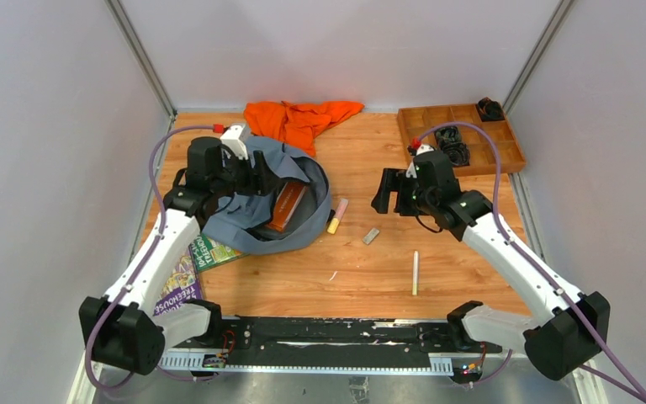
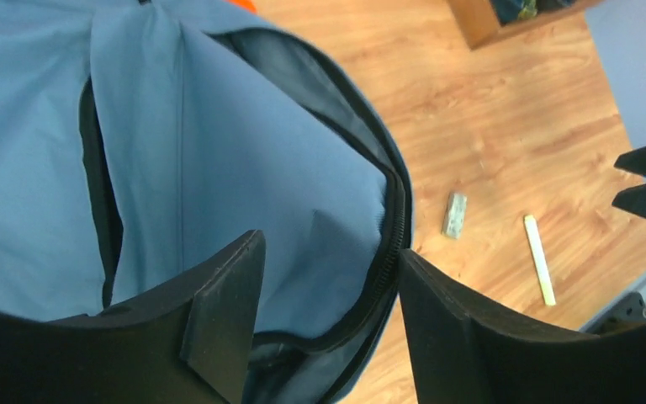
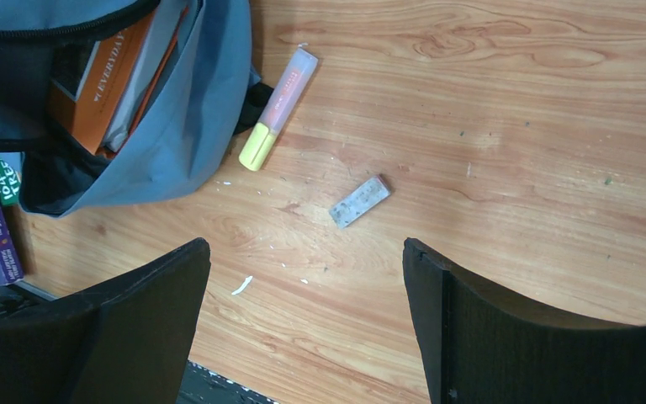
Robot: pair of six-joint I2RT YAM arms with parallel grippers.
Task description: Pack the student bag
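The blue-grey bag (image 1: 288, 240) lies on the left of the table, its interior partly showing an orange book (image 3: 101, 105). My left gripper (image 1: 256, 172) is over the bag's flap; in the left wrist view its fingers straddle blue fabric and zipper edge, and whether they grip it is unclear. My right gripper (image 1: 384, 194) stands open right of the bag, above the table, with nothing between its fingers. Beside the bag lie a pink-yellow stick (image 3: 277, 108), a small grey block (image 3: 358, 202) and a white stick (image 1: 415, 273). Two workbooks (image 1: 177, 289) lie at the left.
An orange cloth (image 1: 299, 126) lies at the back behind the bag. A wooden compartment box (image 1: 496, 151) with coiled dark items stands at the back right. The middle and front right of the table are mostly clear.
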